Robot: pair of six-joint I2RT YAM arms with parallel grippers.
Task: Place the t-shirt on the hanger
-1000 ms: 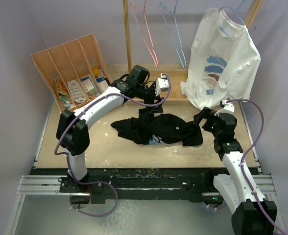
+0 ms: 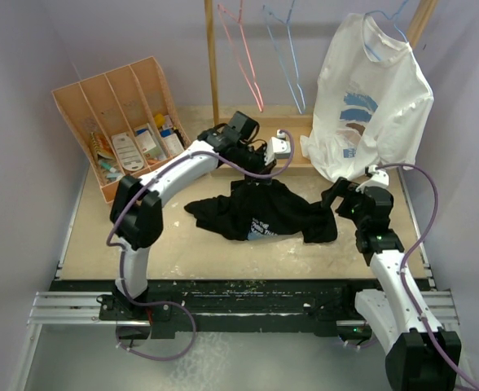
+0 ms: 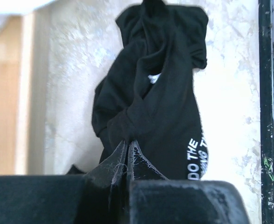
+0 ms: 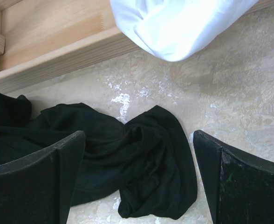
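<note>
A black T-shirt (image 2: 288, 216) with white lettering (image 3: 195, 158) lies crumpled on the worktop. My left gripper, shut, is over the shirt's upper part near the middle; whether fabric is between its tips cannot be told. My right gripper stands open above the shirt's right end, its fingers to either side in the right wrist view. A pink hanger (image 2: 254, 81) and a blue hanger (image 2: 296, 81) hang from the rack above, empty. A white T-shirt (image 2: 370, 98) hangs on another blue hanger at the right.
A wooden compartment box (image 2: 93, 98) with small items stands at the left. A wooden tray (image 4: 48, 32) runs along the back beneath the hangers. The worktop (image 2: 142, 257) is bare in front of the shirt and at the left.
My left arm has shifted a little to the right over the shirt. The right arm looks unchanged, but the shirt's middle has shifted a little toward the back, and more of its lettering shows.
</note>
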